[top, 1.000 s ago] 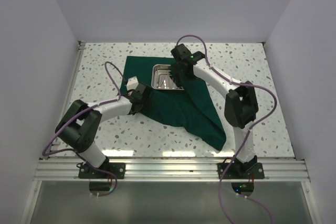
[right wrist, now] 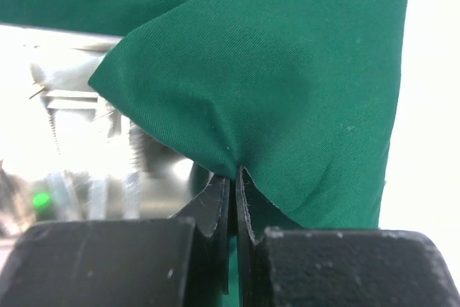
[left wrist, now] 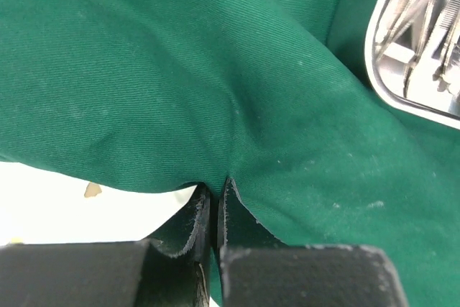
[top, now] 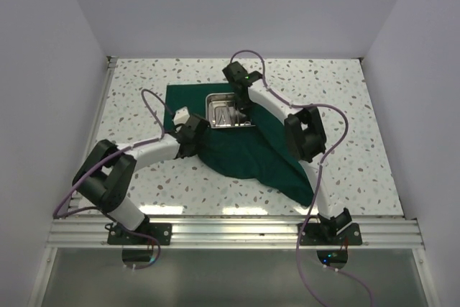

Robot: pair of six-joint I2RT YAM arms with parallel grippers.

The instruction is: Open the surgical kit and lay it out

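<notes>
The green cloth (top: 237, 149) lies rumpled across the table, and the metal tray (top: 208, 114) of instruments sits on it. My left gripper is shut on the cloth left of the tray, with folds drawn into its fingertips. Over the tray's right side, my right gripper is shut on the edge of a cloth flap (right wrist: 309, 84), which puckers at its tips. That flap hides the tray's right end. Several silvery instruments lie in the tray; glare blurs them in the right wrist view.
Speckled white tabletop (top: 338, 177) is bare to the right and at the front left. The cloth's front right corner (top: 298, 190) trails toward the front edge. Purple cables (top: 334, 141) loop beside both arms.
The right arm has moved left over the tray. Cloth and tray have slid slightly toward the front.
</notes>
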